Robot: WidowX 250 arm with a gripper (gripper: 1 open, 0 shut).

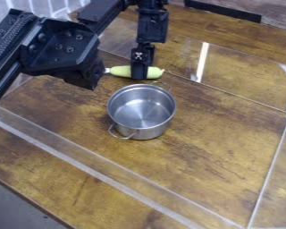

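Observation:
My gripper (140, 70) points straight down over a pale yellow-green corn-like object (121, 71), which lies horizontally on the wooden table just behind a steel pot. The gripper stands open, its fingertips at the object's right half; whether they touch it is not clear. The steel pot (142, 108) is empty, with wire handles at front left and back.
The wooden table (211, 156) is clear to the right and in front of the pot, with clear tape strips along it. The black arm covers the upper left. A dark edge runs along the back right.

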